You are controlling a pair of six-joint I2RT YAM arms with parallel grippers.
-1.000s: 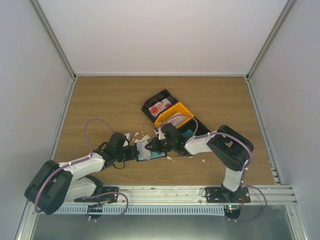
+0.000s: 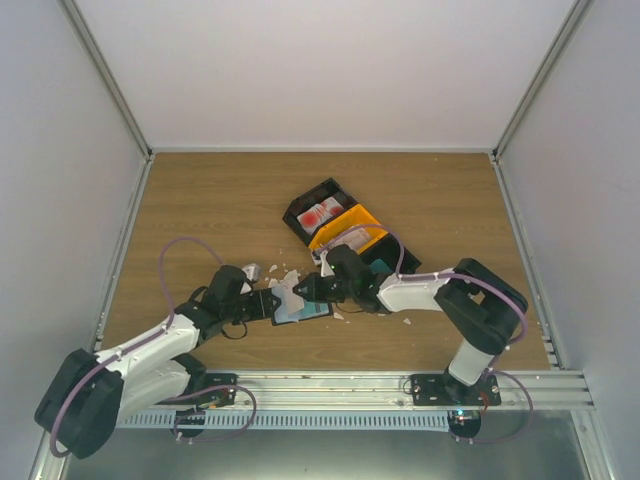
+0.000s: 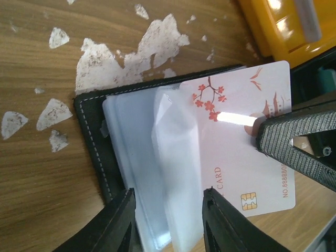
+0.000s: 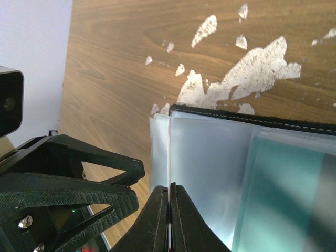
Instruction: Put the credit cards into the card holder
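Observation:
The card holder (image 3: 136, 142), a dark stitched wallet with clear sleeves, lies on the table between my grippers. A white floral credit card (image 3: 244, 184) stands at its sleeves, partly behind a raised clear sleeve, with the right gripper's finger across it in the left wrist view. My right gripper is shut, with the thin edge of the card between its fingertips. My left gripper is part open at the holder's left side, fingers apart at the sleeves.
A black box (image 2: 300, 205) with cards, an orange box (image 2: 365, 220) and another dark box stand behind and right of the holder. White flakes mark the wood near it. The back and sides of the table are otherwise clear.
My right arm has shifted a little to the right and down in the top view. My left arm has also moved slightly, its gripper staying at the holder.

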